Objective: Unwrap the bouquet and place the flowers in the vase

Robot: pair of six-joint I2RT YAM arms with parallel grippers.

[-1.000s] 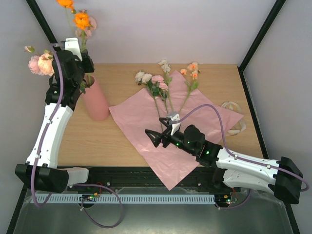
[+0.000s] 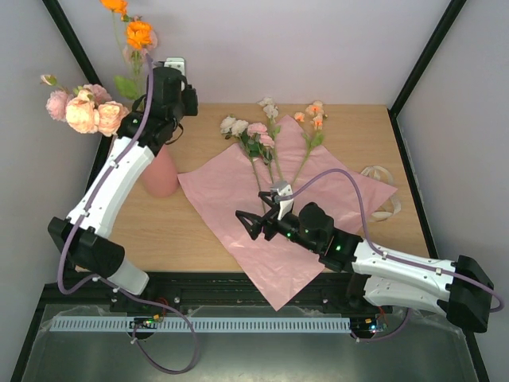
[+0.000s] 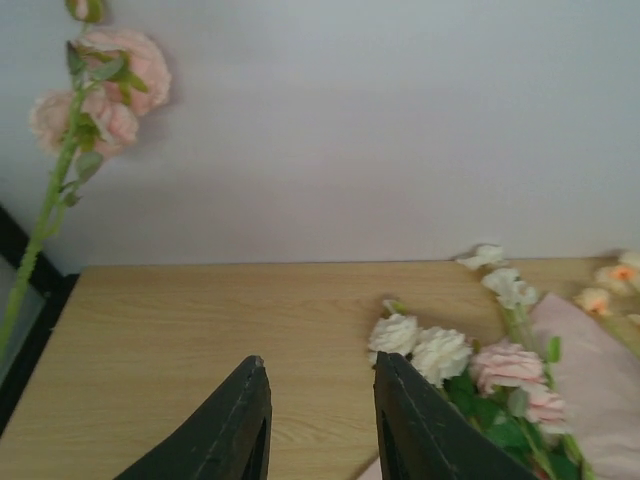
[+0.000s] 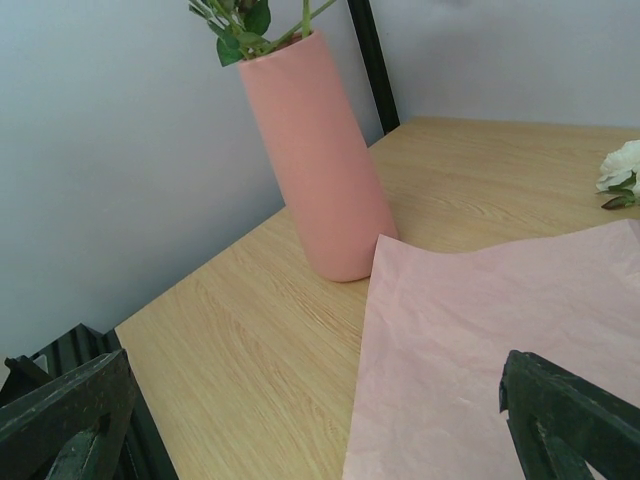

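The pink vase [image 2: 161, 179] stands at the table's left, holding peach [image 2: 83, 111] and orange flowers [image 2: 139, 36]; in the right wrist view the vase [image 4: 318, 160] shows leafy stems at its mouth. My left gripper is raised above it, fingers parted, nothing visible between them. White, pink and peach flowers [image 2: 262, 139] lie on pink paper at the back middle; the left wrist view shows them too [image 3: 510, 370]. My right gripper [image 2: 256, 215] hangs open over the paper, nothing between its fingers.
The pink paper [image 2: 231, 239] covers the table's middle. A pale ribbon [image 2: 382, 207] lies at the right. Bare wood [image 2: 175, 239] shows front left. Walls close in behind and at both sides.
My left arm has swung right from over the vase's left side, uncovering more of the peach flowers in the top view. The right arm has not visibly moved.
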